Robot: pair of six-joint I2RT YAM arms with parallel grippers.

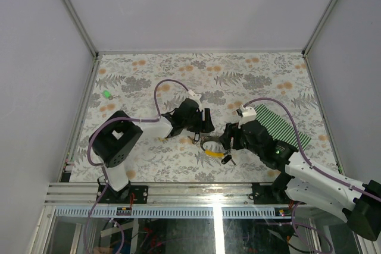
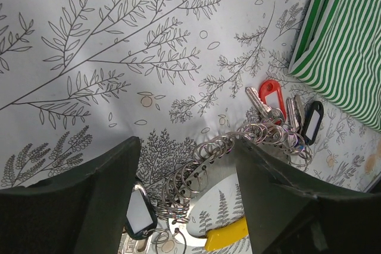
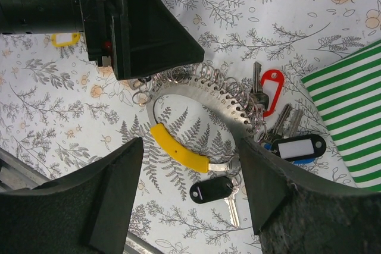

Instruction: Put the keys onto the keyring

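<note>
The keyring, a curved metal band with many wire coils (image 3: 221, 88) and a yellow section (image 3: 181, 156), lies on the patterned table. A red-tagged key (image 3: 272, 92), a black tag (image 3: 297, 147) with keys and another black tag (image 3: 212, 190) with a key lie around its right and lower sides. A further black tag (image 2: 140, 212) shows by my left finger in the left wrist view. My left gripper is open over the coils, holding nothing. Over the ring, my right gripper has its fingers apart, nothing held between them.
Green-striped cloth (image 1: 277, 126) lies to the right of the ring. A green tag (image 1: 107, 94) is far left, and a yellow tag (image 3: 65, 38) lies left of the ring. The two grippers are close together; the back of the table is clear.
</note>
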